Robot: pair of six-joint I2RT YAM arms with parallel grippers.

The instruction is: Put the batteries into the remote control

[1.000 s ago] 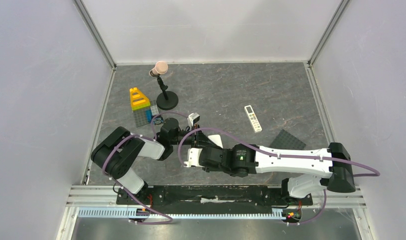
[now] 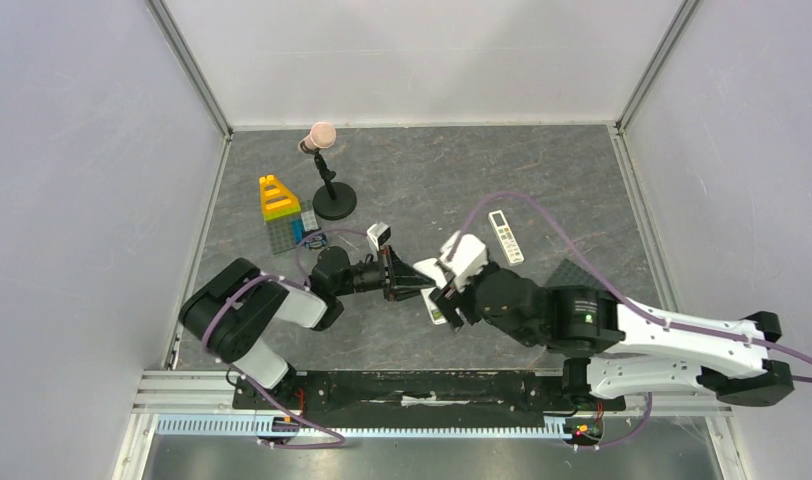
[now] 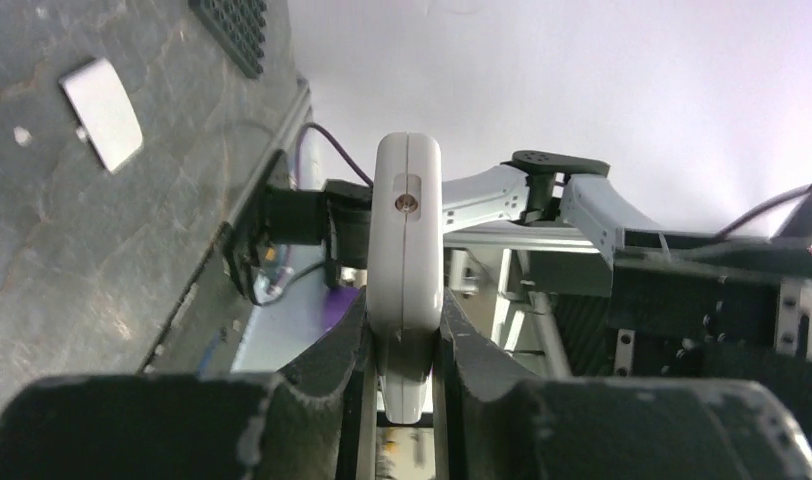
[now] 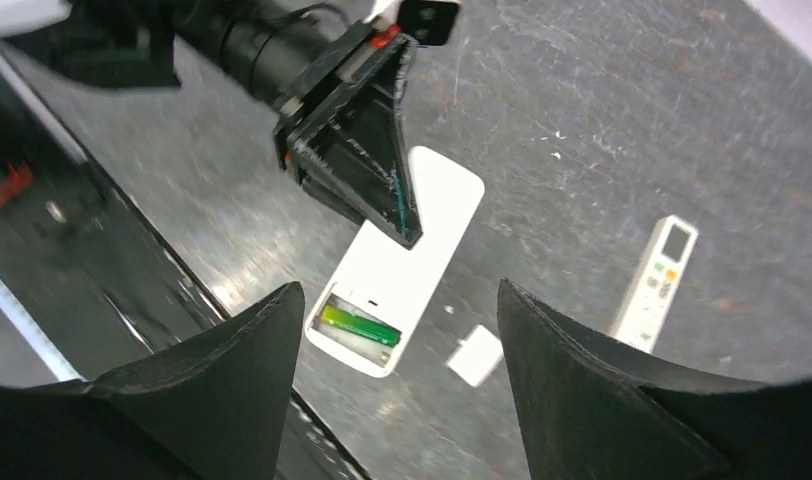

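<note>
A white remote is held up off the table in my left gripper, back upward, with its battery bay exposed and one green battery inside it. My left gripper grips the remote, which stands out between its fingers in the left wrist view. A small white battery cover lies beside the remote. My right gripper hangs open above this area, nothing seen between its fingers.
A second white remote lies to the back right. A black stand, yellow-blue pieces and a dark mat are on the grey table.
The right arm has risen and swung to the right, uncovering more of the remote. The left gripper has shifted slightly.
</note>
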